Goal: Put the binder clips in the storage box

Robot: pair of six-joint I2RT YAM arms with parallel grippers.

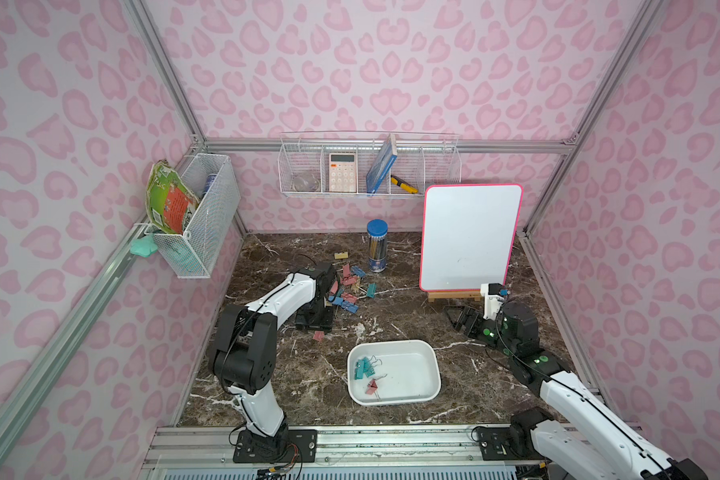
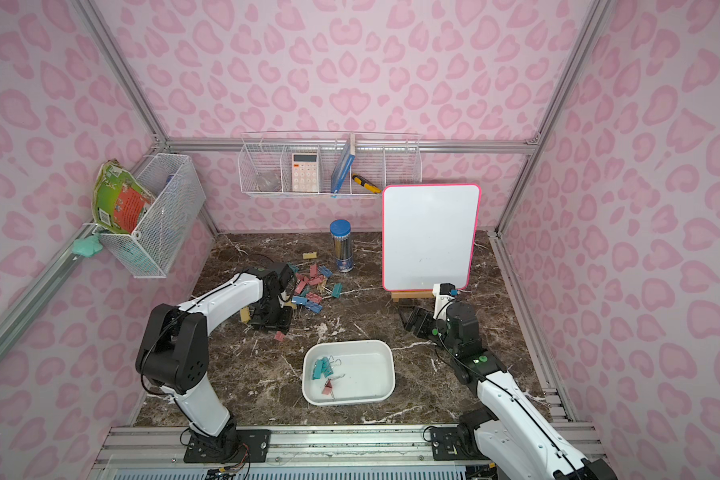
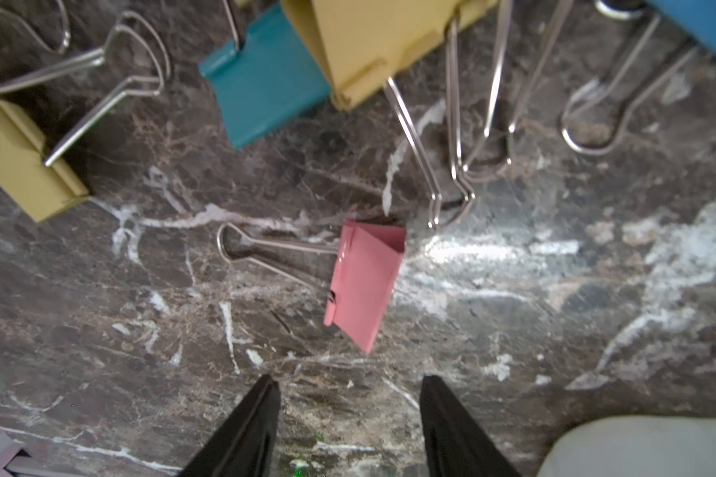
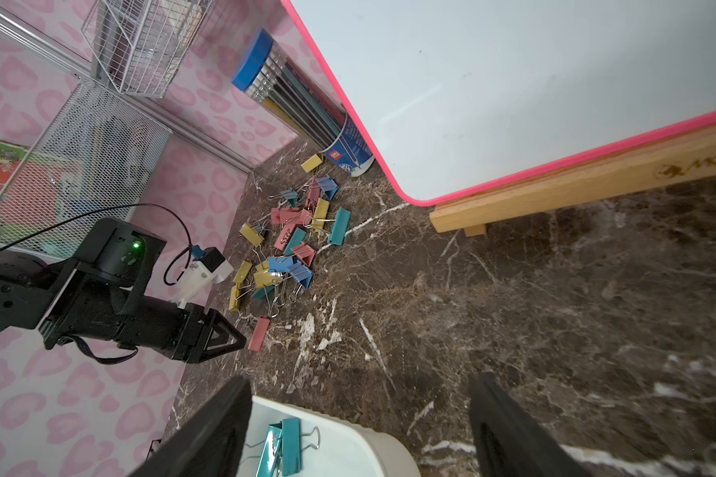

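Observation:
My left gripper is open and empty above a lone pink binder clip point(image 3: 366, 278). Yellow clips point(image 3: 8, 151), a teal clip point(image 3: 262, 87) and a blue clip lie beyond it. The other pink, blue, yellow and teal clips form a loose pile point(image 4: 290, 238) left of centre. The white storage box point(image 1: 404, 384) at the front holds teal clips point(image 1: 364, 368) and a pink clip point(image 1: 373, 385). My right gripper point(image 1: 464, 320) stands open and empty at the right, below the whiteboard.
A whiteboard point(image 1: 469, 236) on a wooden stand occupies the back right. A pencil canister point(image 1: 377, 248) stands at the back middle. Wire baskets hang on the back and left walls. The table between pile and whiteboard is mostly clear.

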